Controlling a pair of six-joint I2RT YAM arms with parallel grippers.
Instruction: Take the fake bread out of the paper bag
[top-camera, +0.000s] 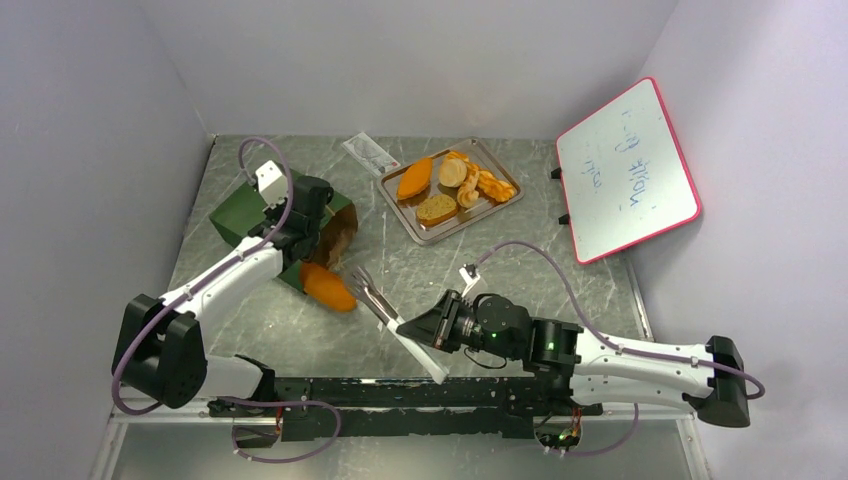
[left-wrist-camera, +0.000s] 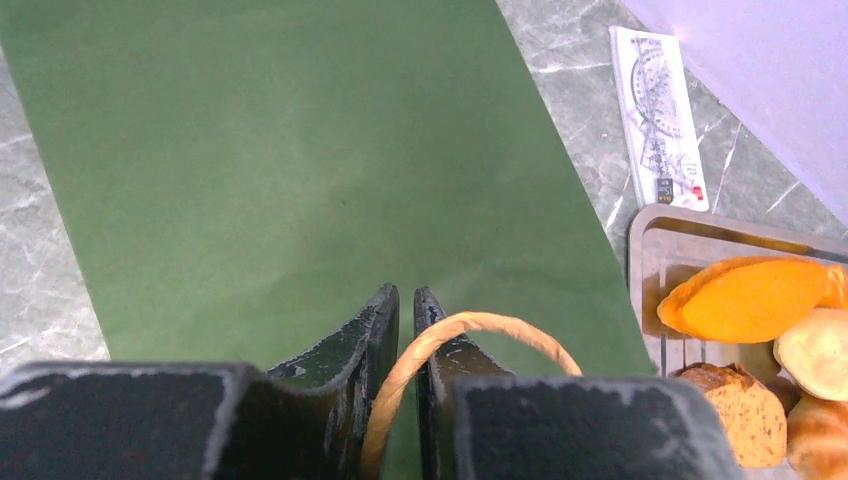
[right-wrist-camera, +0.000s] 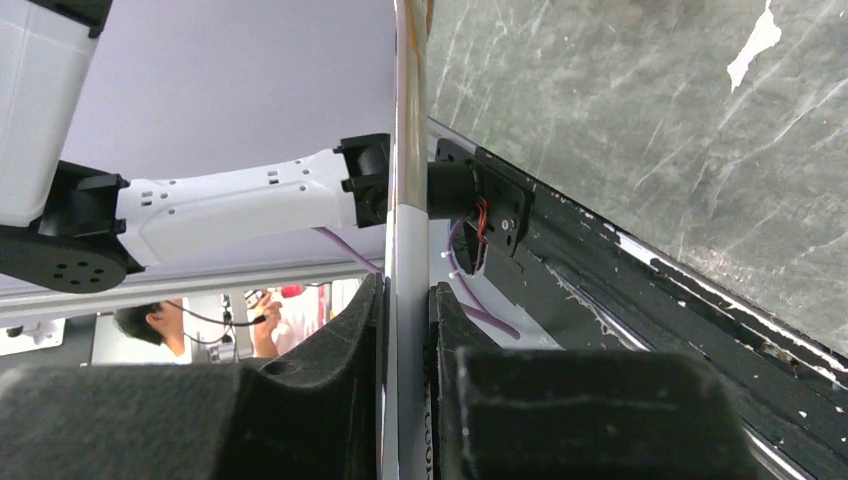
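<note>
The green paper bag (top-camera: 236, 212) lies tilted at the left, its brown mouth facing front-right. My left gripper is shut on its twisted paper handle (left-wrist-camera: 535, 336). An orange fake bread (top-camera: 328, 288) lies at the bag's mouth, mostly out on the table. My right gripper is shut on metal tongs (top-camera: 395, 330) with a white handle, their tips just right of that bread.
A metal tray (top-camera: 430, 233) with several fake breads stands at the back, beside a ruler packet (top-camera: 370, 155). A whiteboard (top-camera: 625, 170) stands at the right. The middle of the table is clear.
</note>
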